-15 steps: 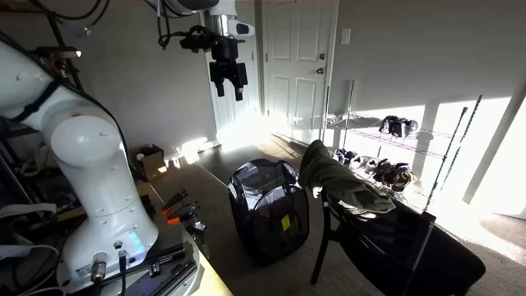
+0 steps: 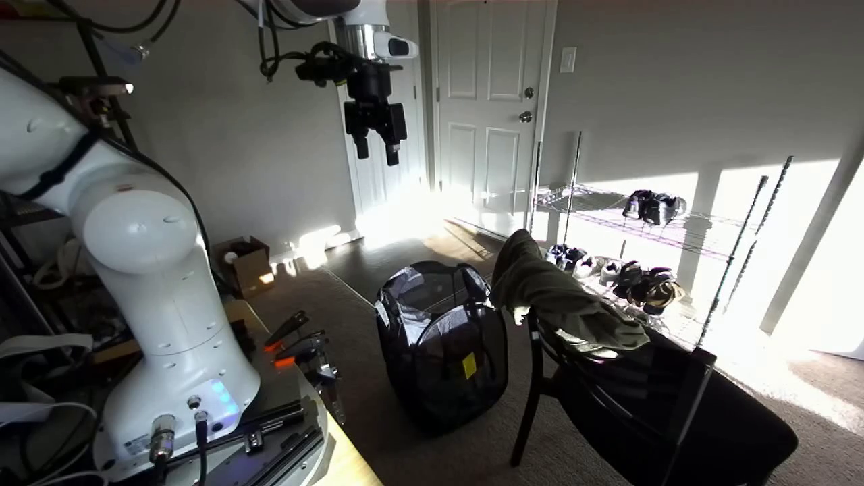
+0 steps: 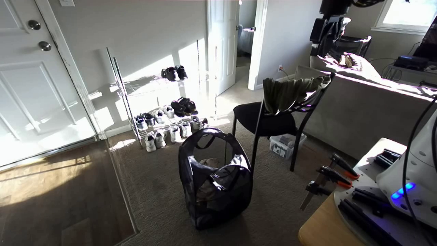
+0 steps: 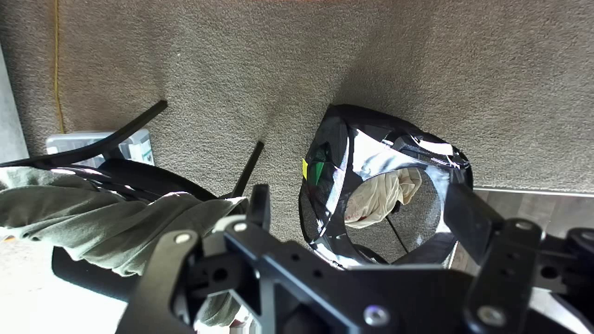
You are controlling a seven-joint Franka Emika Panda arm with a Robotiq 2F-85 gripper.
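My gripper point(image 2: 377, 155) hangs high in the air, pointing down, its two fingers spread with nothing between them. In the wrist view the fingertips point(image 4: 259, 203) stand wide apart. Below is a black mesh hamper point(image 4: 384, 119) on the carpet, and a crumpled beige cloth point(image 4: 381, 195) lies inside it. An olive-green garment point(image 2: 559, 304) is draped over the backrest of a black chair point(image 3: 262, 123) beside the hamper. The garment is well clear of my fingers.
A wire rack point(image 2: 696, 243) with several shoes stands by the wall. Clamps point(image 3: 334, 176) jut from the table edge near my base. A clear plastic box point(image 3: 282, 145) sits behind the chair. Open carpet point(image 4: 239, 67) surrounds the hamper.
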